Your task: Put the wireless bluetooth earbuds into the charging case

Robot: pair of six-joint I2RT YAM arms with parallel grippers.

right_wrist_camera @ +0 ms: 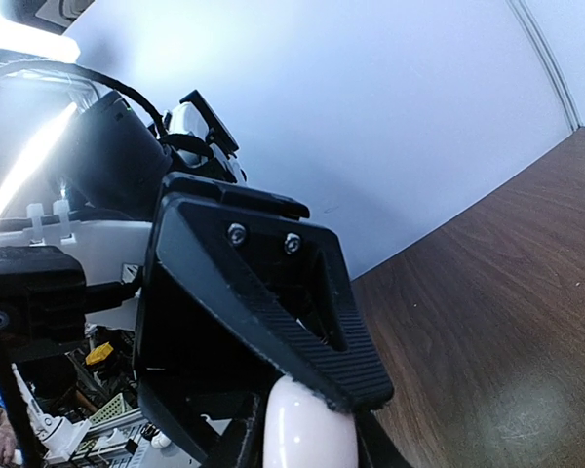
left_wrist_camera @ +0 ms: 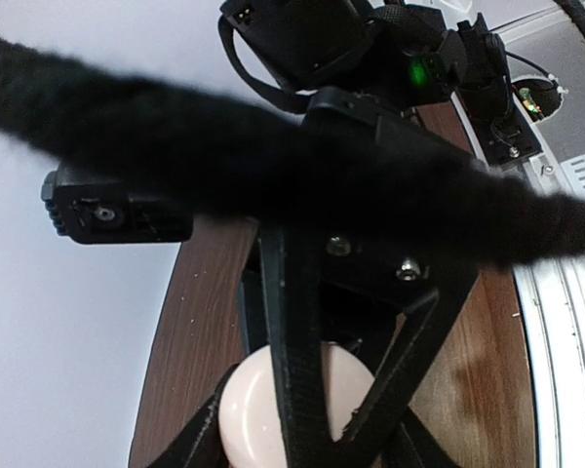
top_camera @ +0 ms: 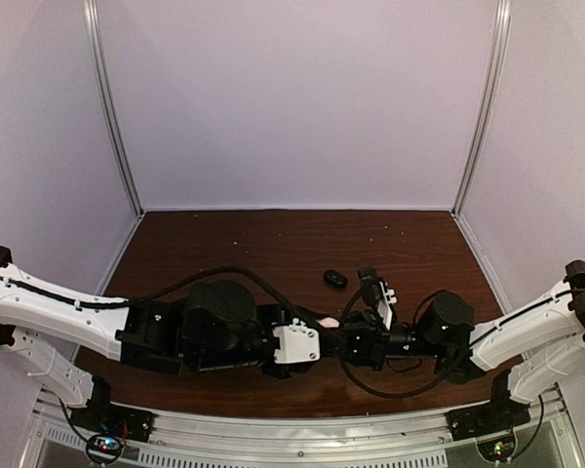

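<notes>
A glossy pale-pink case (left_wrist_camera: 246,409) sits low in the left wrist view, between the fingers of my left gripper and partly covered by the other gripper's black frame. From the right wrist side, the same rounded pink case (right_wrist_camera: 307,429) shows between the fingers of my right gripper. Both grippers are shut on it, meeting over the front middle of the table. In the top view, only a sliver of the case (top_camera: 329,322) peeks out between the arms. I cannot make out any earbud or its slot.
A small black oval object (top_camera: 335,279) lies on the dark wooden table (top_camera: 205,244), just behind the grippers. A black cable crosses close in front of the left wrist camera. The table's back half is otherwise clear, with pale walls around it.
</notes>
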